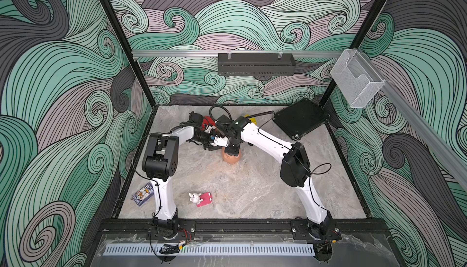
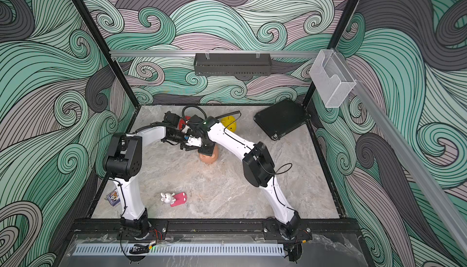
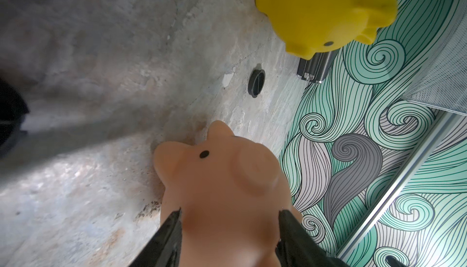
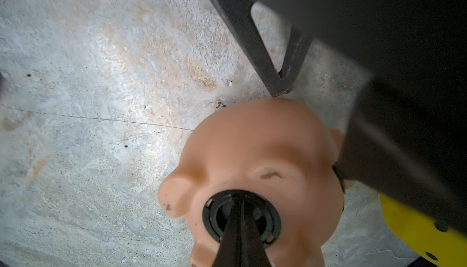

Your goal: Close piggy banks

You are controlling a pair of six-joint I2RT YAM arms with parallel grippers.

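A peach piggy bank (image 1: 231,157) is near the table's middle, with my left gripper shut around its body. Both left fingers (image 4: 279,79) press against its sides in the right wrist view. The underside faces the right wrist camera, showing a black round stopper (image 4: 210,220) in the hole; whether it sits fully flush I cannot tell. My right gripper is shut, its tips over the stopper's recessed middle and nothing visible between them. Behind stands a yellow piggy bank (image 3: 326,14). A loose black stopper (image 3: 256,82) lies on the table between the two banks.
A red object (image 2: 183,123) is partly hidden behind the arms. Toward the front lie a white figure with a pink block (image 1: 204,199) and a card box (image 1: 142,194). A black tray (image 1: 301,117) is at back right. The front right table is clear.
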